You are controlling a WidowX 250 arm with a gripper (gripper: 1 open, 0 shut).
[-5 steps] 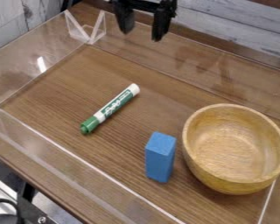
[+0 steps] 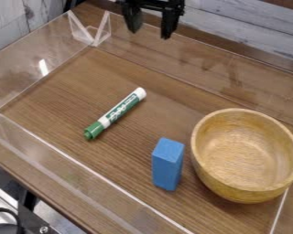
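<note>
My dark gripper [image 2: 149,25] is at the top centre of the camera view, its fingers open above the back of the wooden tray. A green-and-white tube [image 2: 114,113] lies diagonally left of centre, an upright blue block [image 2: 168,164] stands at the front, and a round pale wooden bowl [image 2: 244,155] sits at the right. Nothing shows between the fingers.
The wooden tray floor [image 2: 63,164] is clear across the back and left. A clear plastic wall [image 2: 15,73] runs along the left side, and a dark cable [image 2: 5,219] shows at the bottom-left corner.
My gripper has moved up in the view, toward the back, away from the objects. The tube, block and bowl have not moved.
</note>
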